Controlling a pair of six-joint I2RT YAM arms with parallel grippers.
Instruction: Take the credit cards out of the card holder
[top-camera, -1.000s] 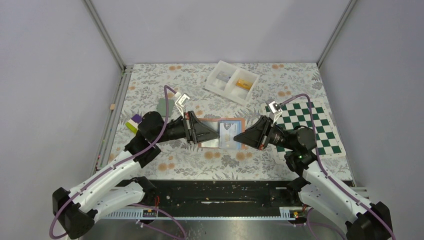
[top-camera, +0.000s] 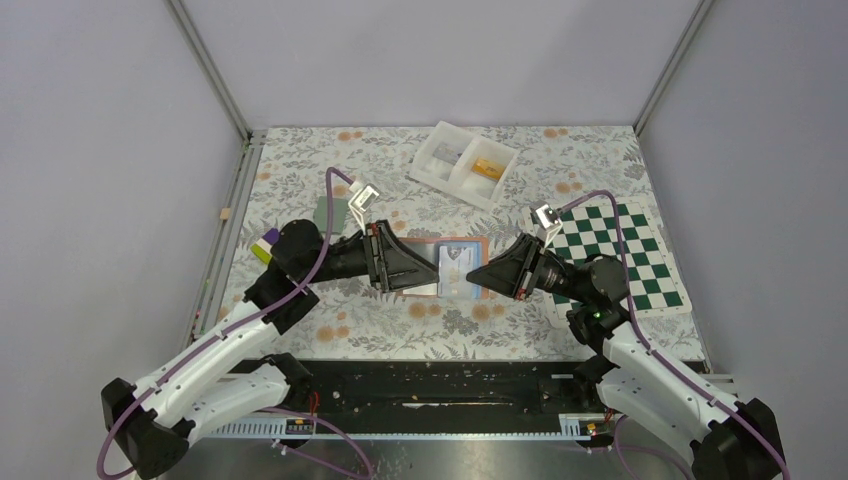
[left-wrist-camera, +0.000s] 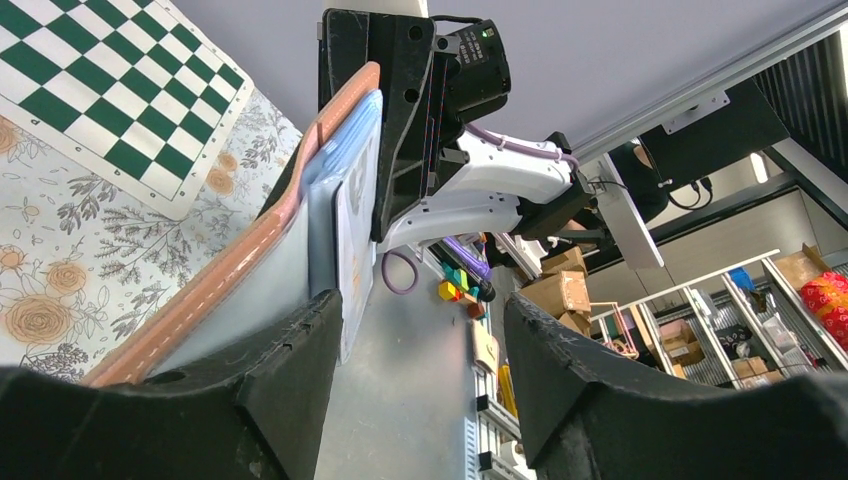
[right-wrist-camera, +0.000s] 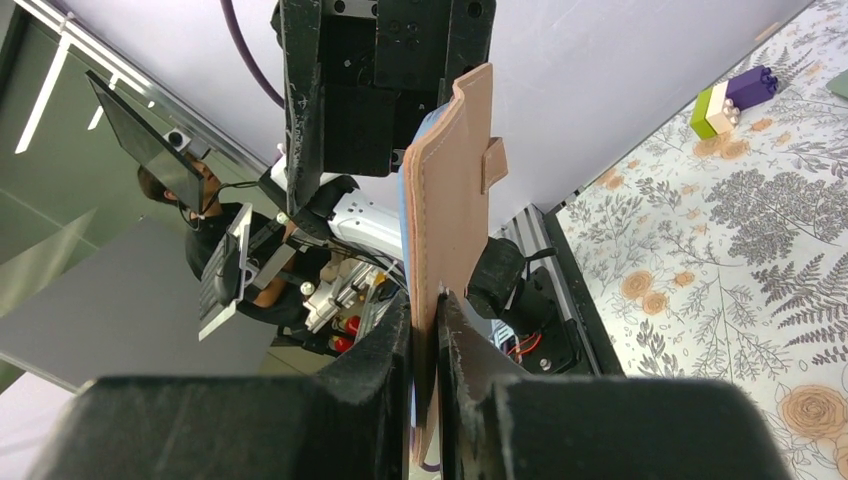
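A brown card holder (top-camera: 488, 245) is held up, spread open, between the two arms. Clear bluish sleeves line its inside, and a pale printed card (top-camera: 456, 263) lies against them. My right gripper is shut on the holder, one finger on the inner sleeve side, the other on the brown cover. My left gripper stands open facing the holder's inside. In the left wrist view, the card's lower edge comes down close to one left fingertip (left-wrist-camera: 325, 310); nothing fills the gap between the fingers. Whether that finger touches the card, I cannot tell.
Farther back on the flowered table is a white two-compartment box (top-camera: 462, 190) with a yellow item inside. A green checkered board (top-camera: 610, 250) lies under the right arm. Colored blocks (top-camera: 264, 247) and a green square (top-camera: 331, 215) sit at left. The front middle is clear.
The right gripper and the card holder look almost still.
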